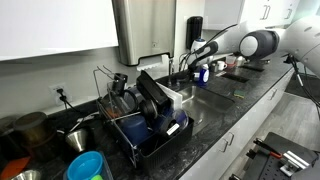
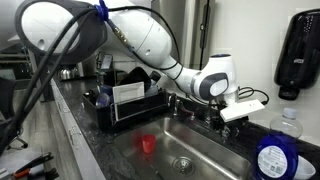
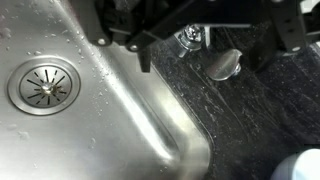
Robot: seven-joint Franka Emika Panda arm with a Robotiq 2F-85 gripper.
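Observation:
In exterior view 2 my gripper (image 2: 232,124) hangs low over the back edge of the steel sink (image 2: 195,150), near the wall. Its fingers stand apart in the wrist view, so the gripper is open. Dark counter, a shiny metal fitting (image 3: 190,38) and a rounded metal knob (image 3: 225,66) show below and between the fingers; neither is visibly gripped. A red cup (image 2: 148,143) sits in the sink, well away from the gripper. To the gripper's right is a clear bottle with a blue label (image 2: 277,155).
A black dish rack (image 1: 160,145) full of dishes stands beside the sink. Farther along the counter are a blue container (image 1: 87,165) and metal pots (image 1: 35,130). The sink drain (image 3: 44,87) is uncovered, with open basin around it.

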